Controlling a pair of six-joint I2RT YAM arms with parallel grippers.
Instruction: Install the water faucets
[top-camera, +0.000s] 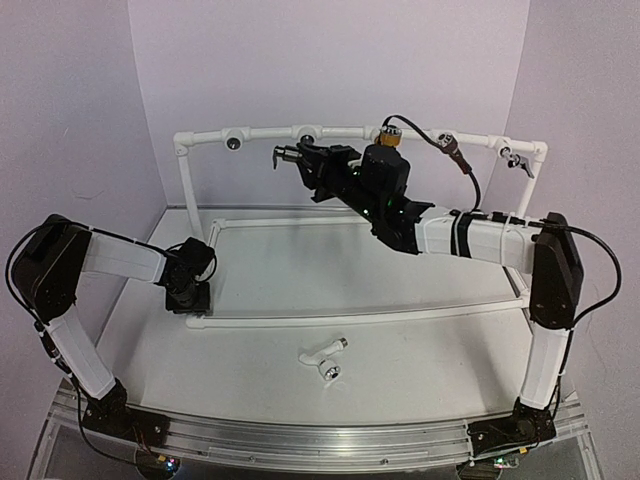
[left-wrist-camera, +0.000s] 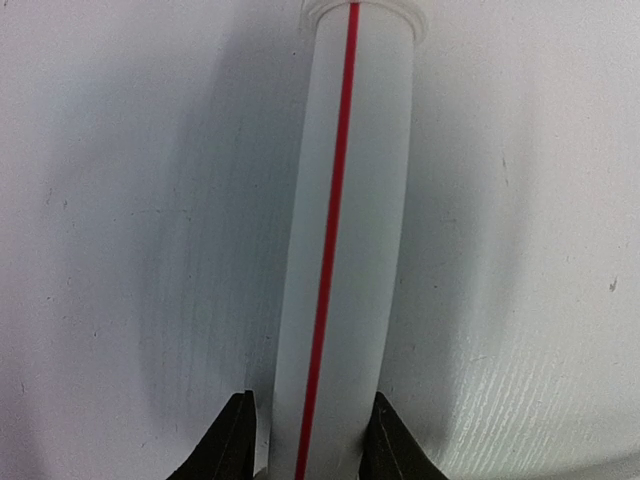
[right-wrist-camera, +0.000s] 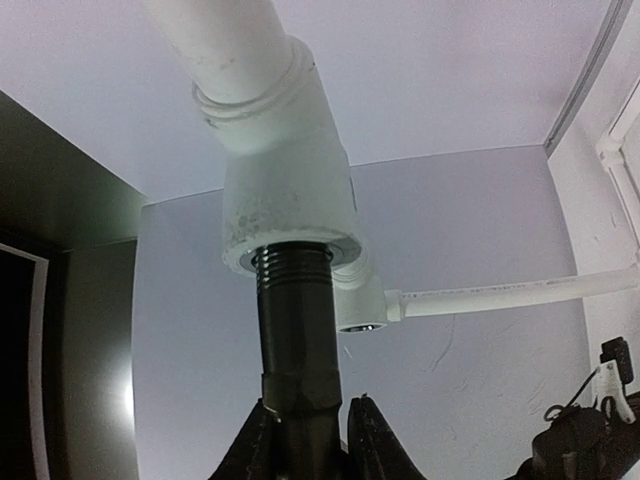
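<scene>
In the right wrist view my right gripper is shut on a black faucet (right-wrist-camera: 298, 340), with one finger on either side. Its threaded upper end meets the mouth of a white pipe fitting (right-wrist-camera: 290, 190); how deep it sits is hard to tell. From above, the faucet's spout (top-camera: 287, 155) points left, just below the top rail's second fitting (top-camera: 306, 132). My left gripper straddles a white pipe with a red stripe (left-wrist-camera: 345, 200) and appears shut on it, at the frame's lower left. A white faucet (top-camera: 325, 360) lies loose on the floor panel.
Along the top rail (top-camera: 265, 132), the leftmost fitting (top-camera: 234, 140) is empty. A gold-coloured faucet (top-camera: 390, 135), a brown-red one (top-camera: 455, 152) and a silver one (top-camera: 520, 162) hang farther right. Bare floor surrounds the white faucet.
</scene>
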